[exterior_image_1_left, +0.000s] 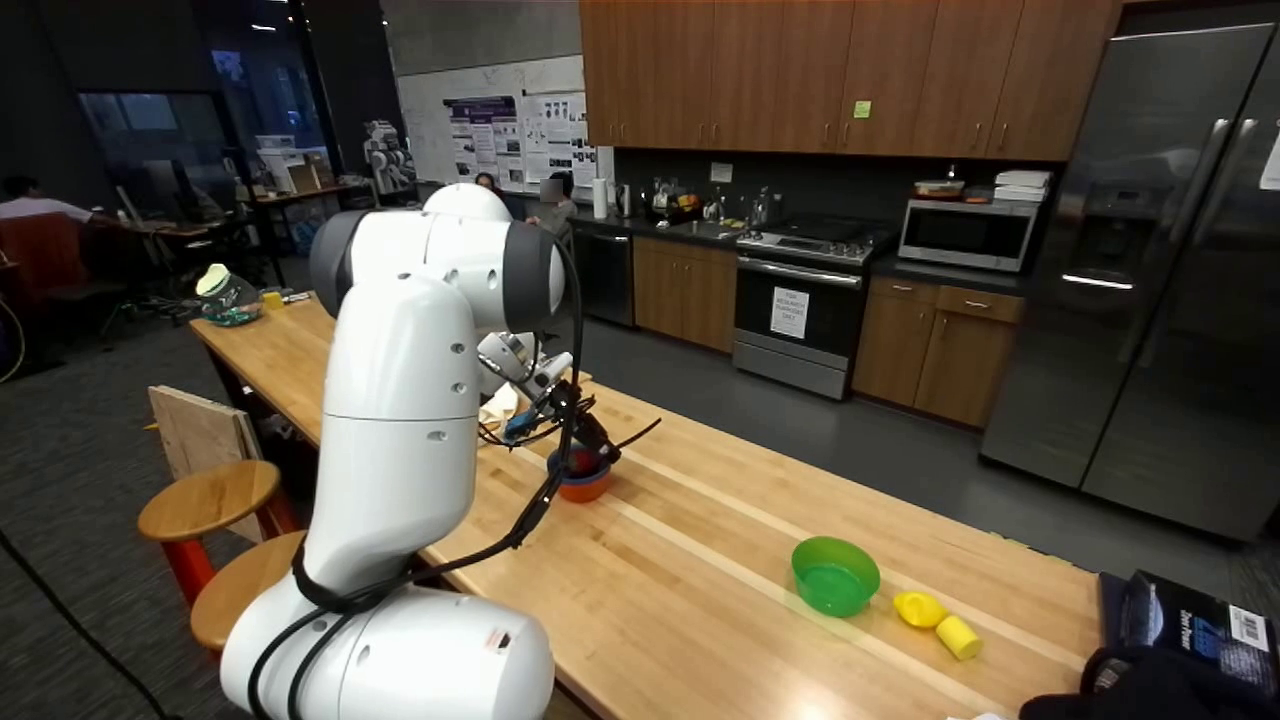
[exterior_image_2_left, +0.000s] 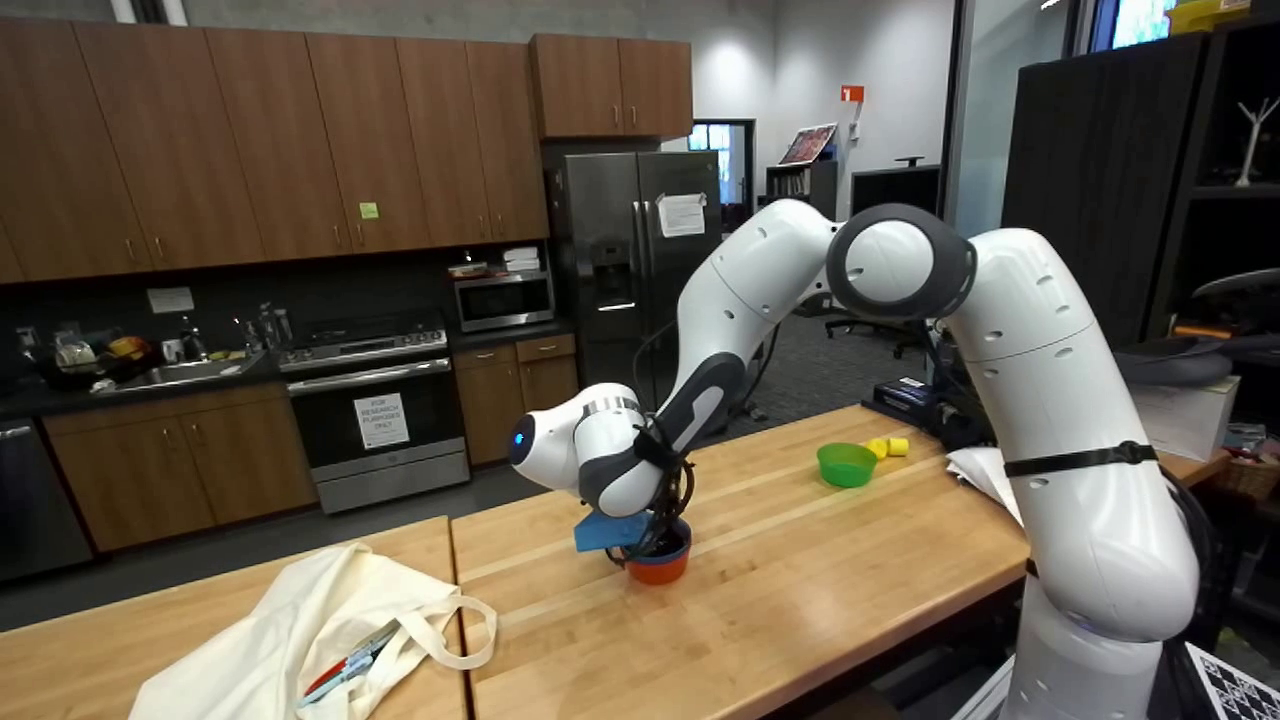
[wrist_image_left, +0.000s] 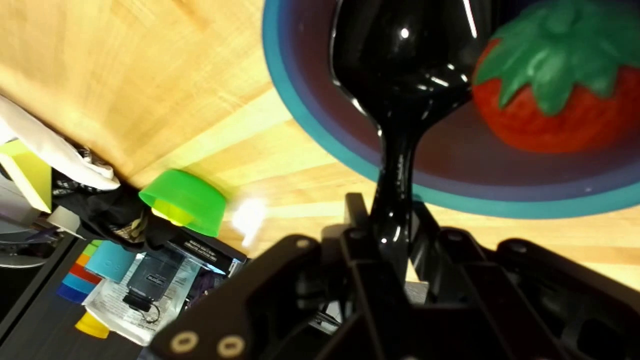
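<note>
My gripper is shut on the thin handle of a black spoon (wrist_image_left: 396, 150). The spoon's broad, glossy head lies within the mouth of a bowl with a blue rim (wrist_image_left: 300, 114). Beside that head, inside the bowl, is a red toy strawberry (wrist_image_left: 540, 129) with green leaves; a gap shows between the two in part. From outside, the bowl's lower part (exterior_image_2_left: 659, 572) is orange-red, and the arm's end reaches down at it. In exterior view 1, the spoon's handle (exterior_image_1_left: 639, 433) sticks out to the right of the gripper, at a slant.
A green bowl (exterior_image_1_left: 836, 578) stands farther along the table, close to a yellow lemon (exterior_image_1_left: 920, 608) and a yellow cylinder (exterior_image_1_left: 959, 637). A cream cloth bag (exterior_image_2_left: 300, 636) lies on the adjoining table. Bare tabletop separates the two bowls.
</note>
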